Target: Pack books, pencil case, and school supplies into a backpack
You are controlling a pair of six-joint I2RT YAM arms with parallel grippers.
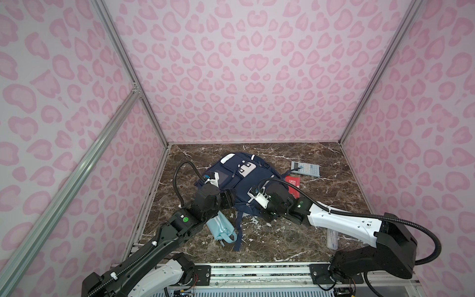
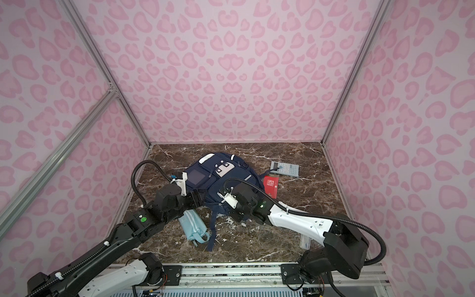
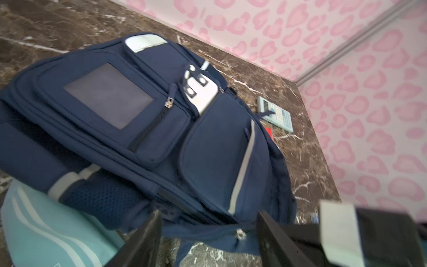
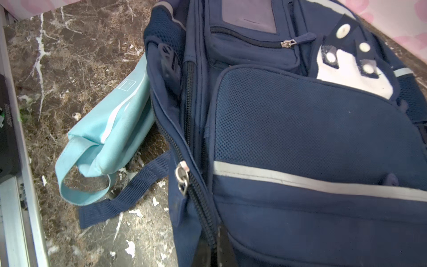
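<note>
A navy backpack lies mid-table, with a light-blue pencil case at its near-left edge and a dark strap trailing beside it. My left gripper is open over the near-left edge of the bag; a blurred strap lies beyond the fingers, and nothing is clearly held. My right gripper is shut at the open zipper on the bag's near edge; whether cloth is pinched between its tips cannot be told. A red book and a calculator lie right of the bag.
A clear item lies at the near right, partly under the right arm. The back corners and far left of the marble table are free. Patterned walls and metal posts enclose the space.
</note>
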